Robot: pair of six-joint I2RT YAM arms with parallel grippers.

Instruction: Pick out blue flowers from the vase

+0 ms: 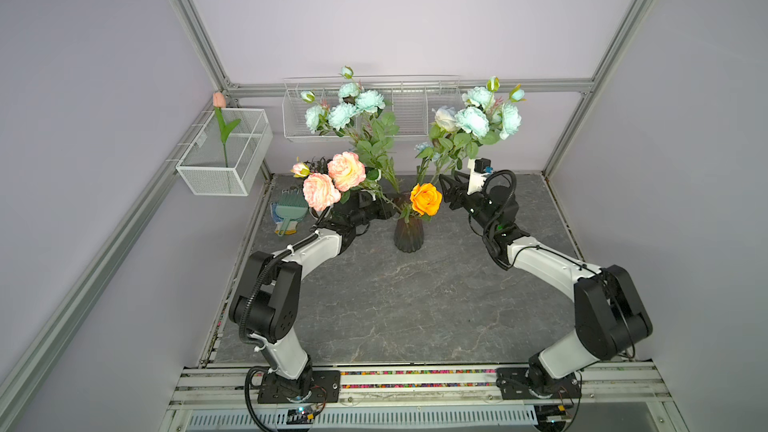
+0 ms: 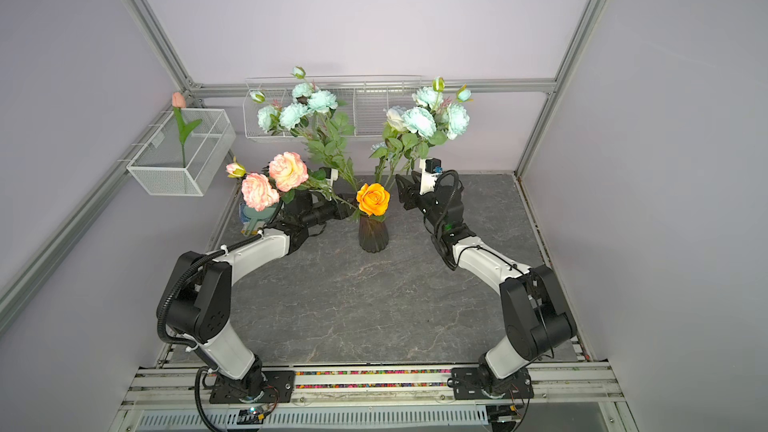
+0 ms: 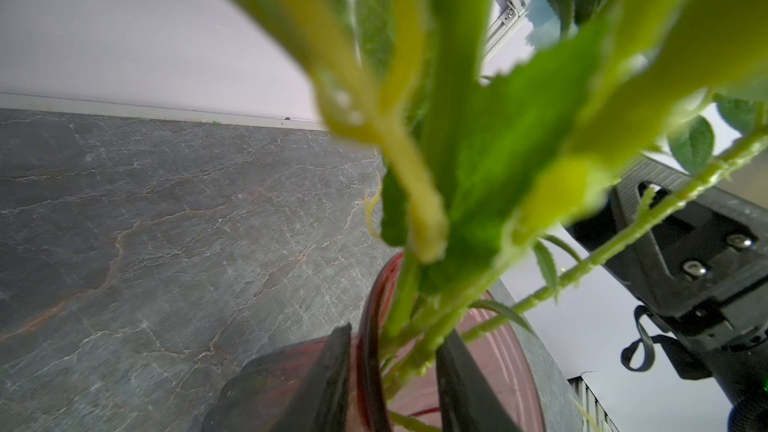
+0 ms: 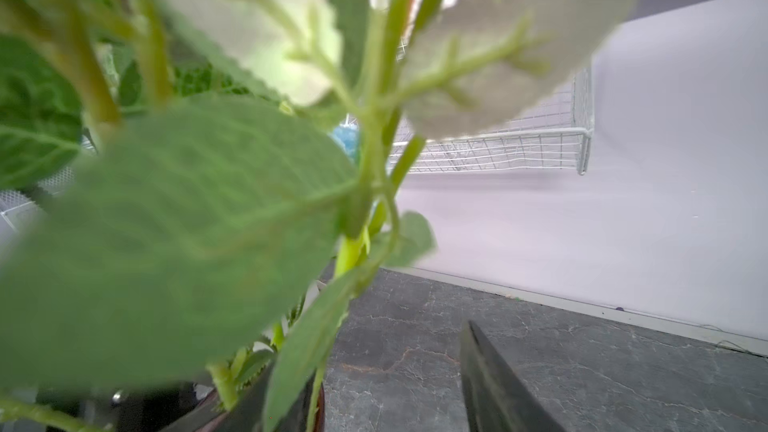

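Two clusters of pale blue flowers rise from the dark ribbed vase (image 1: 409,235), a left cluster (image 1: 342,116) and a right cluster (image 1: 473,121). Pink flowers (image 1: 346,170) and an orange flower (image 1: 425,200) share the vase. At the vase's left side, my left gripper is shut on the reddish, see-through vase wall near its rim (image 3: 372,352). To the right of the vase, below the right blue cluster, my right gripper has its fingers apart. In the right wrist view, a green stem (image 4: 349,256) and leaves cover much of its left finger.
A wire basket (image 1: 412,116) hangs on the back wall behind the blooms. On the left wall, a white basket (image 1: 212,184) holds a pink tulip (image 1: 220,124). A green dustpan (image 1: 290,206) lies behind the left arm. The front tabletop is clear.
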